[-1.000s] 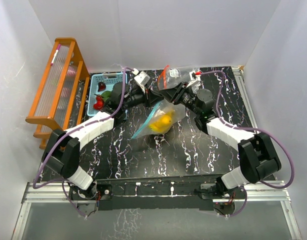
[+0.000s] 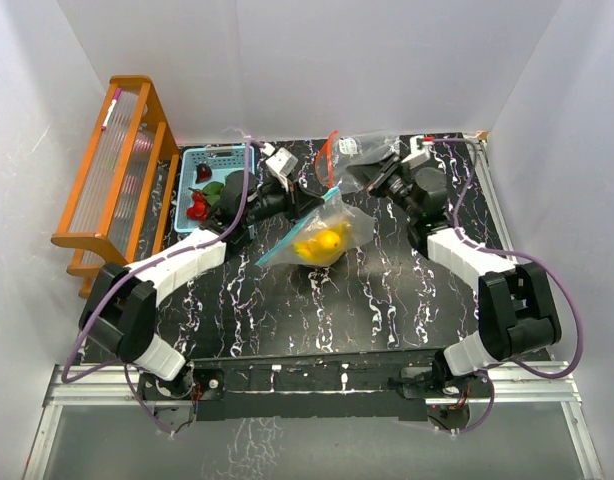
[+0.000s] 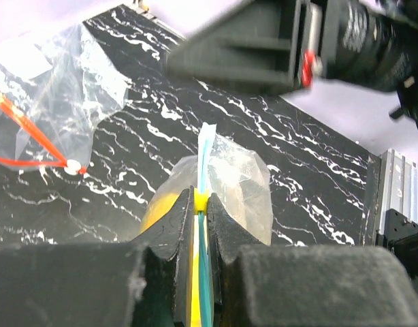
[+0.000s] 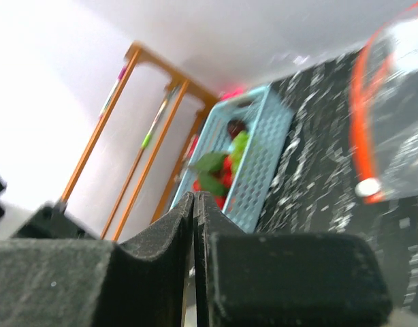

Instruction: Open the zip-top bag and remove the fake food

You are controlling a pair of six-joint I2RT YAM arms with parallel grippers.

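Observation:
A clear zip top bag (image 2: 357, 228) with a blue zip strip hangs over the table, yellow fake food (image 2: 329, 240) inside it. At its strip, my left gripper (image 2: 315, 204) is shut on the zip edge. In the left wrist view the blue strip (image 3: 205, 153) runs between the fingers, with a small yellow piece (image 3: 201, 199) at their tips; the strip's far end sticks up free. My right gripper (image 2: 371, 189) is to the right of that end, apart from the bag. Its fingertips meet in the right wrist view, and nothing shows between them.
Another clear bag with a red-orange zip edge (image 2: 327, 157) lies at the back. A light blue basket (image 2: 216, 157) holding red and green fake food stands at the back left, beside a wooden rack (image 2: 132, 160). Clear table lies in front.
My right gripper has moved right, from beside the left gripper at the zip strip to a short way off. The left gripper has stayed nearly still; the bag has shifted slightly.

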